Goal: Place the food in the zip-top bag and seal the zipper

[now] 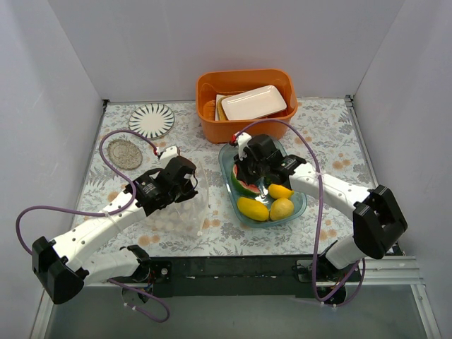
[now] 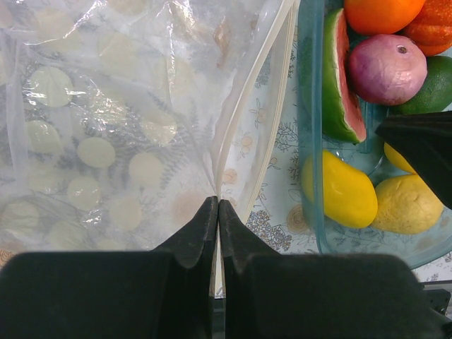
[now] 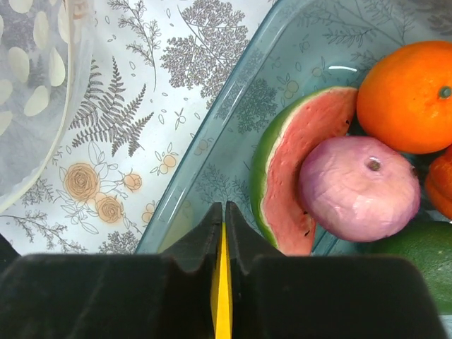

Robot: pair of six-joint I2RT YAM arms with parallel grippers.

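Observation:
The clear zip top bag [image 2: 92, 106] lies spread on the left in the left wrist view. Its film draws together at my left gripper, which is shut on the bag's edge; the rim [image 2: 244, 92] runs up from there. My right gripper is shut above the blue tray [image 3: 185, 166], with no food seen between its fingertips. Yellow shows through the slit lower between its fingers. In the tray are a watermelon slice [image 3: 282, 169], a purple onion [image 3: 357, 187], an orange [image 3: 406, 95], a yellow mango [image 2: 346, 189] and a potato [image 2: 406, 203].
An orange bin [image 1: 206, 92] stands behind the tray, with a white tray [image 1: 253, 103] on top. A striped plate [image 1: 151, 120] and a round mat [image 1: 125, 153] lie at the back left. A patterned strip of table separates bag and tray.

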